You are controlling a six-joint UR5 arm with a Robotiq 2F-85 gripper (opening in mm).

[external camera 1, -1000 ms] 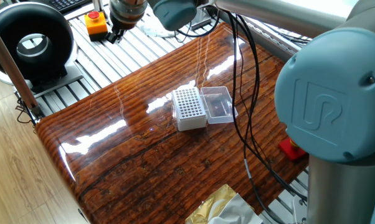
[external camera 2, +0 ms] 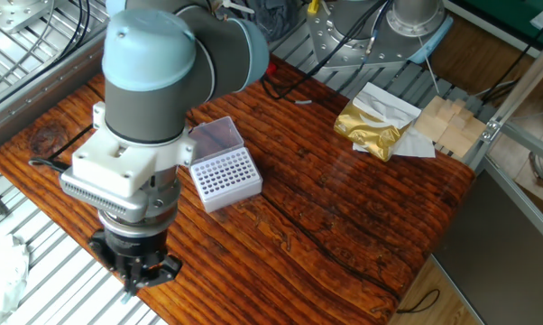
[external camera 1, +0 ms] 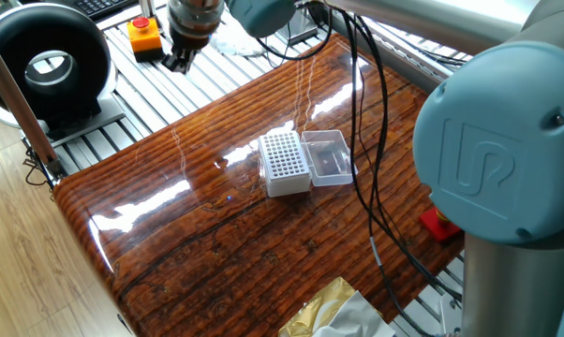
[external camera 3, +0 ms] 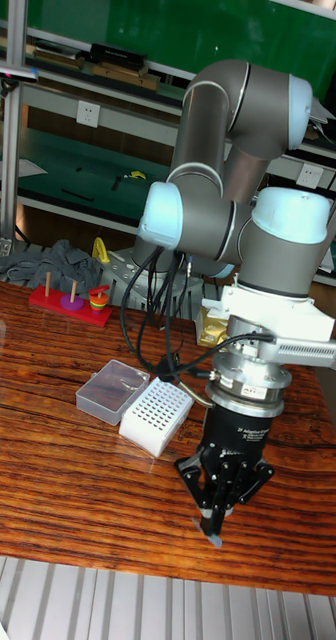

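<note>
My black gripper (external camera 3: 212,525) points downward near the table's edge, with its fingers drawn together at the tips. From between the fingertips a small pale-blue piece (external camera 3: 215,541) sticks out; it shows below them in exterior view 2 as well, too small to identify. A white rack (external camera 1: 286,163) with rows of round holes stands on the wooden table, its clear lid (external camera 1: 328,157) folded open beside it. The gripper is off to one side of the rack, apart from it. Whether any holes are filled cannot be made out.
A gold-and-white packet (external camera 2: 377,123) and wooden blocks (external camera 2: 450,125) lie toward another table edge. A red peg toy (external camera 3: 71,306) stands at the back. Black cables (external camera 1: 380,140) hang from the arm. Much of the glossy table (external camera 2: 335,226) is bare.
In exterior view 1 the gripper has shifted slightly right and downward in the picture. A bright reflection on the table has changed slightly at its left end. Rack and lid have stayed in place.
</note>
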